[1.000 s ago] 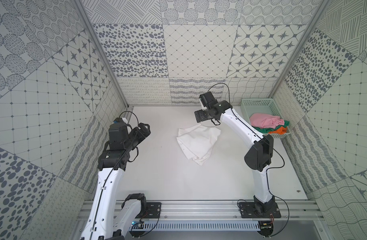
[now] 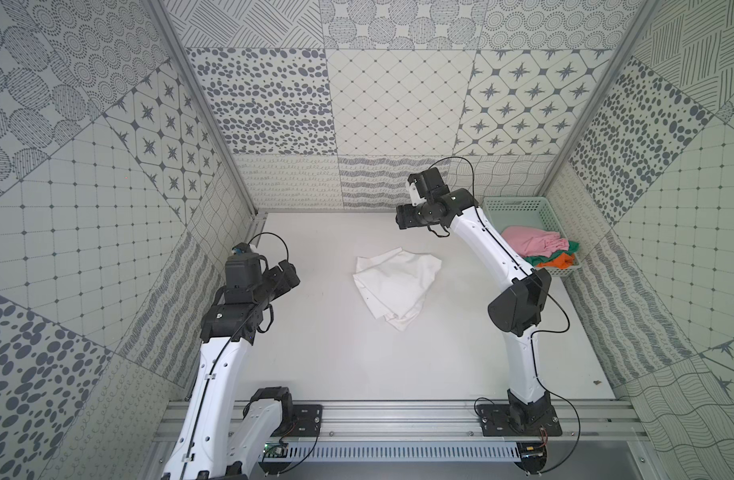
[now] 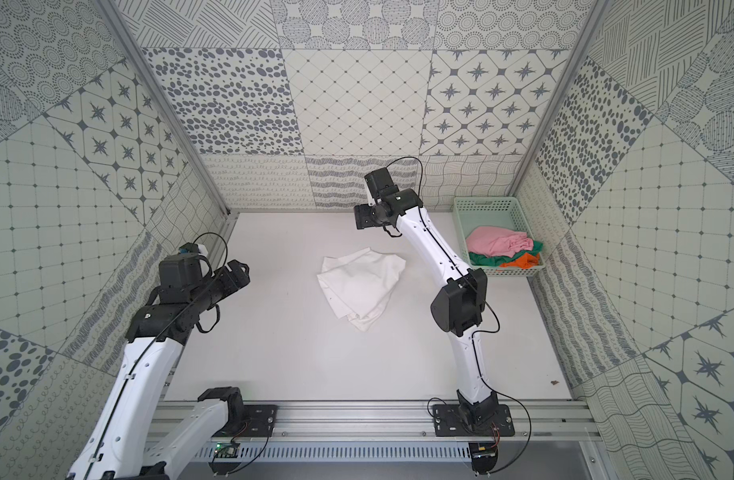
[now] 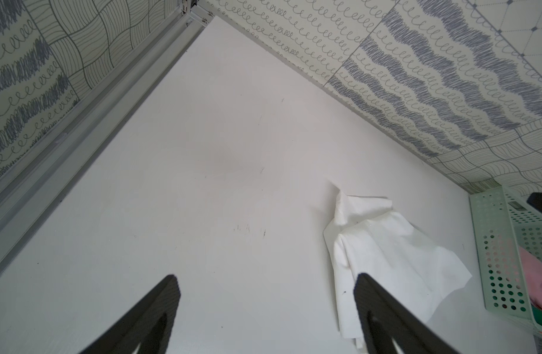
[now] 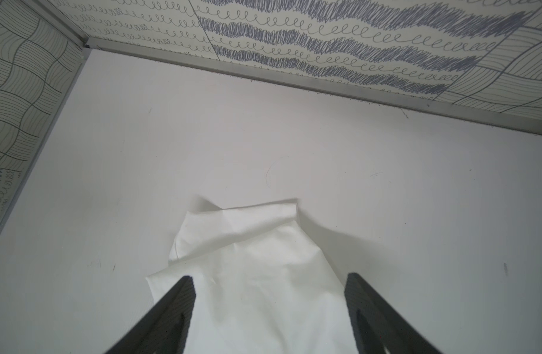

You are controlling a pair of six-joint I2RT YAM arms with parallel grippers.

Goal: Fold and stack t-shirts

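A white shirt lies in a loose crumpled heap at the middle of the table, a narrow flap showing along one side. My left gripper is open over the left part of the table, left of the shirt, with nothing between its fingers. My right gripper hangs raised above the back of the shirt, its fingers apart, nothing held between them; the shirt shows below it in the right wrist view.
A green perforated basket at the back right holds pink, green and orange cloths. The table is bare on the left, along the front and at the back left.
My right gripper has lifted and moved toward the back. My left gripper is slightly lower and nearer the front than a second ago. The shirt has not visibly moved.
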